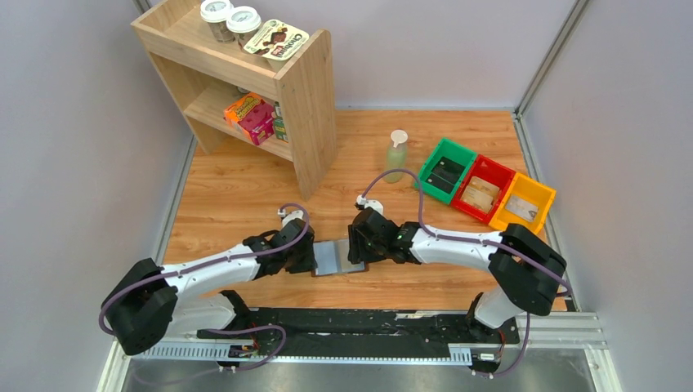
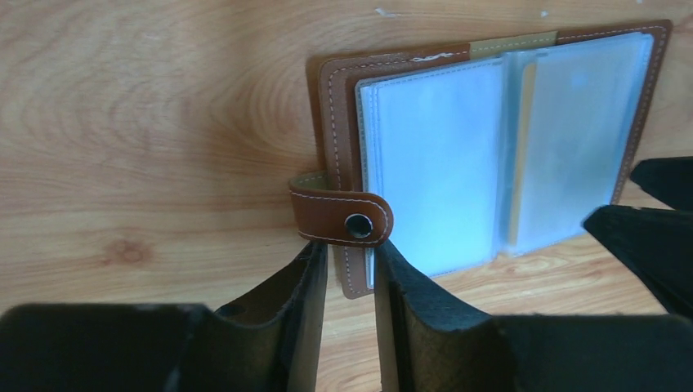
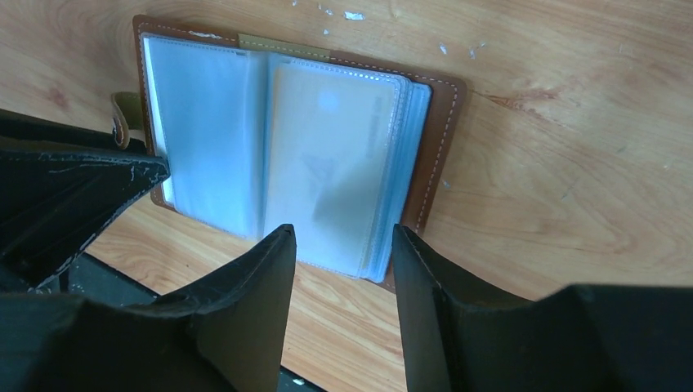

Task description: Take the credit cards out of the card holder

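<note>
The open card holder [image 1: 326, 256] lies flat on the table between both arms. It has a brown border, clear sleeves [image 2: 441, 163] and a snap strap [image 2: 339, 216] at its left side. My left gripper is part open at that strap, its fingertips at the strap's lower edge; whether they touch it is unclear. The right gripper is over the lower part of the right-hand sleeves [image 3: 331, 163], with a gap between its fingers. Sleeve and table show through this gap; whether it grips the holder cannot be told. A pale insert shows through the right sleeve.
A green bottle [image 1: 395, 158] stands behind the right arm. Green [image 1: 448, 170], red [image 1: 485, 189] and yellow [image 1: 523, 204] bins sit at the right, and a wooden shelf [image 1: 306, 106] is at the back left. The front middle of the table is taken up by the card holder.
</note>
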